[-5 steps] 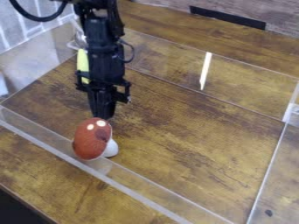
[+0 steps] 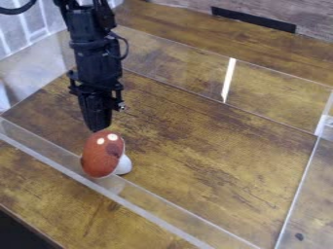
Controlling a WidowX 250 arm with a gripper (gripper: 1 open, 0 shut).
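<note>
My black gripper [image 2: 97, 123] hangs low over the left part of the wooden surface, just above and left of a round red-orange object [image 2: 101, 154] with small white spots and a white part at its lower right. The gripper appears shut, with nothing visible between its fingers; the fingertips are small in this view.
The wooden floor [image 2: 221, 146] is bare across the middle and right. Clear walls or panels [image 2: 182, 216] border it at the front, left, back and right. A dark slot shows at the back right.
My gripper and arm have shifted left and stand a little higher above the red object than a second ago. The red object has not visibly moved.
</note>
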